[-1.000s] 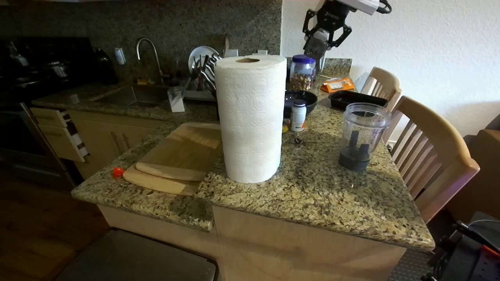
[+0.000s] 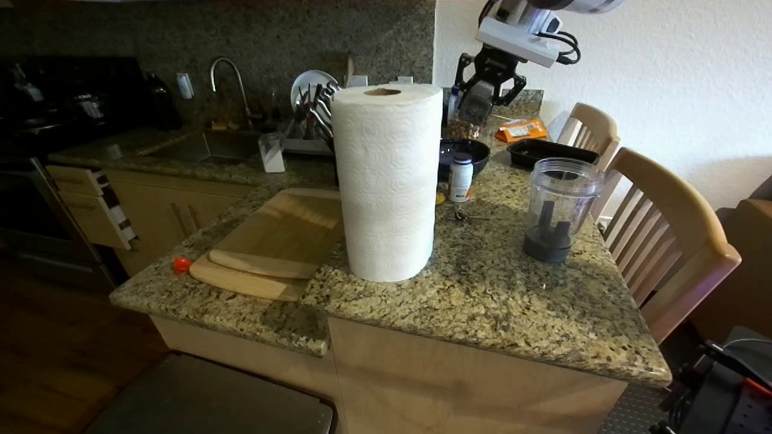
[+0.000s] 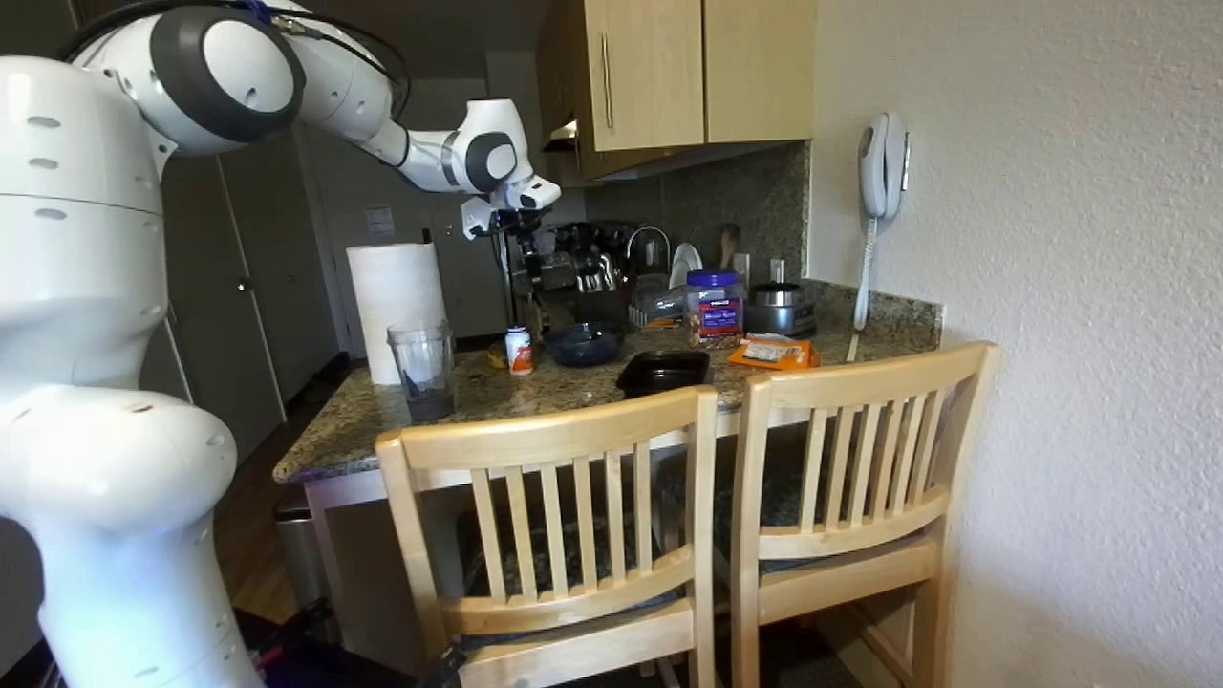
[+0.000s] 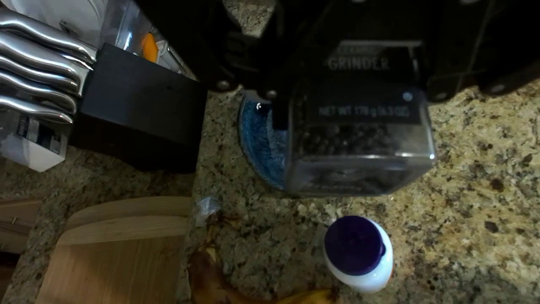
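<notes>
A clear, square-sided grinder (image 4: 357,144) with a black label and dark grains inside fills the centre of the wrist view. My gripper is shut on its upper part; the dark fingers partly blend with the label. In exterior view 1 my gripper (image 2: 494,88) points down above the far part of the counter, the grinder (image 2: 475,108) tilted beneath it. A dark bowl (image 2: 468,153) stands below, and in the wrist view its blue inside (image 4: 263,144) shows partly behind the grinder. The grinder appears raised clear of the counter.
Near the bowl stands a purple-capped white bottle (image 4: 358,251), with a banana (image 4: 210,273) beside it. A knife block (image 4: 141,109) lies left. A paper towel roll (image 2: 388,188), blender cup (image 2: 561,210) and black tray (image 2: 551,152) occupy the counter. Its front right is clear.
My gripper has come down and a little to the left in exterior view 1, with the grinder still in it. It now covers much of the purple-lidded jar behind.
</notes>
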